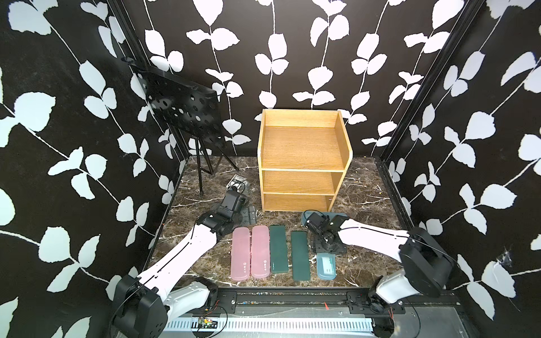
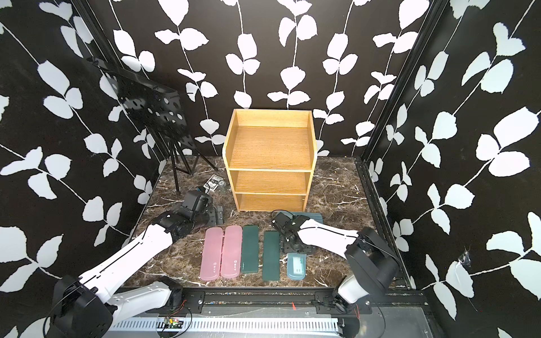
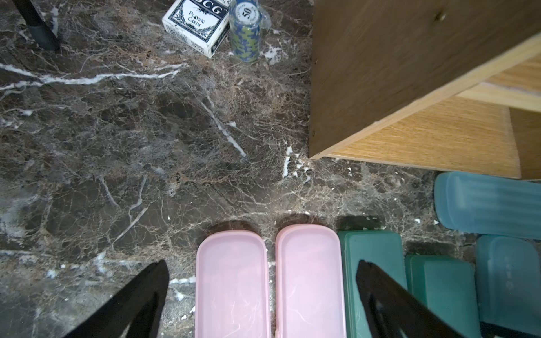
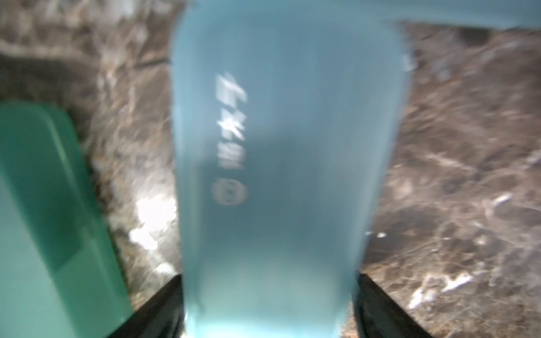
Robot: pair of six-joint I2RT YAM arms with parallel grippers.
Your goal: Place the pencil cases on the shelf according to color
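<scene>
Two pink cases (image 1: 240,253), two dark green cases (image 1: 299,256) and two light blue cases (image 1: 325,267) lie before the empty wooden shelf (image 1: 301,146); one blue case (image 3: 487,202) lies crosswise. My left gripper hovers open above the table, left of the shelf, nothing between its fingers. My right gripper is low over the upright-lying blue case (image 4: 281,140), its blurred fingers on either side of it; whether they grip cannot be told.
Playing cards (image 3: 194,22) and a chip stack (image 3: 245,39) sit left of the shelf. A black stand (image 1: 200,180) occupies the back left. Bare marble is right of the shelf.
</scene>
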